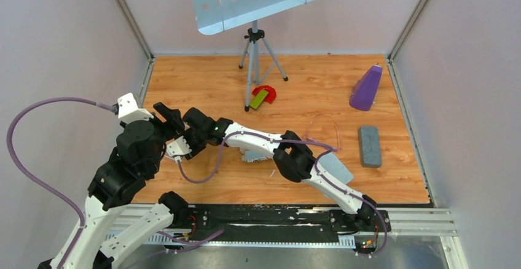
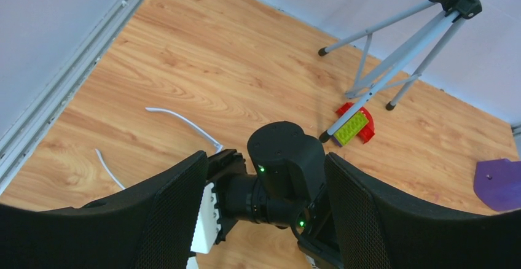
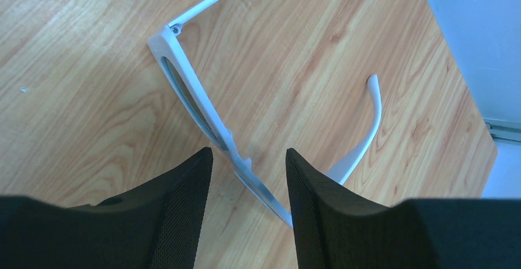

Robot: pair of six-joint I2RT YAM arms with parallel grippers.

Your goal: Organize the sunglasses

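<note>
White-framed sunglasses [image 3: 203, 100] lie on the wooden table with their temples spread. In the right wrist view, my right gripper is open over them; the frame's bridge shows between its fingers, with gaps at both sides. The right end of the frame is hidden behind a finger. In the left wrist view, only the temples [image 2: 187, 121] show clearly. My left gripper is open and empty, high at the table's left side, with the right gripper's body beyond its fingers. The arms cover most of the sunglasses in the top view.
A white and pale blue item [image 1: 257, 156] is partly hidden under the right arm, and a light blue cloth [image 1: 336, 168] lies beneath its forearm. A tripod [image 1: 255, 60], a red and green object [image 1: 263, 98], a purple case [image 1: 367, 88] and a grey block [image 1: 370, 146] stand farther off.
</note>
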